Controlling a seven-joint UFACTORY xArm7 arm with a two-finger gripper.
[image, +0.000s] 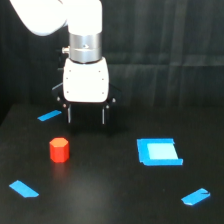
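On the dark table, left of centre, a red block stands upright; its outline looks like a hexagonal prism. My gripper hangs above the table, behind the block and a little to its right. Its two thin dark fingers are spread apart, and the gap between them is empty. Towards the right lies a pale square framed by blue tape.
Strips of blue tape mark the table at the front left, front right and back left. Dark curtains hang behind. Bare table lies between the block and the taped square.
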